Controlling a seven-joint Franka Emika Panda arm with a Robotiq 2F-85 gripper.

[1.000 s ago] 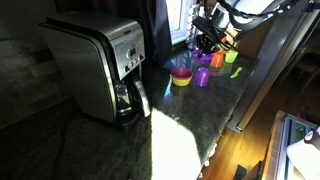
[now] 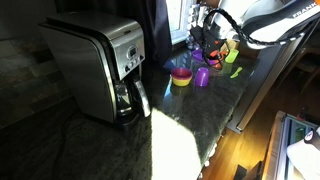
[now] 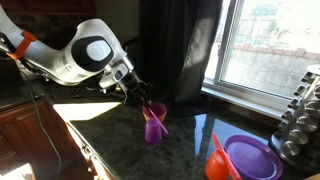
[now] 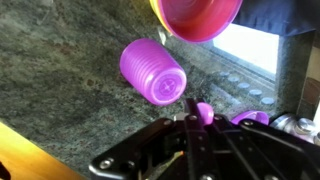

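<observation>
In the wrist view my gripper is shut, and a thin purple utensil (image 4: pixel 205 112) shows at its fingertips. The second exterior view shows that utensil (image 3: pixel 160 128) slanting down from the gripper (image 3: pixel 146 101) past a purple cup (image 3: pixel 153 132). The purple cup (image 4: pixel 153 72) lies beside the fingers in the wrist view, apart from them. Close by are stacked bowls, red inside and yellow outside (image 2: pixel 181 77). The far end of the utensil is hard to make out.
A coffee maker (image 2: pixel 105 68) stands at the near left of the dark counter. A purple plate (image 3: pixel 255 160) and an orange cup (image 3: pixel 216 166) with a utensil sit near the window. A green cup (image 2: pixel 231 57) is toward the back. The counter's front is otherwise clear.
The arm has swung left in the first exterior view, bringing the gripper closer to the bowls and the purple cup. The cups and bowls look unmoved.
</observation>
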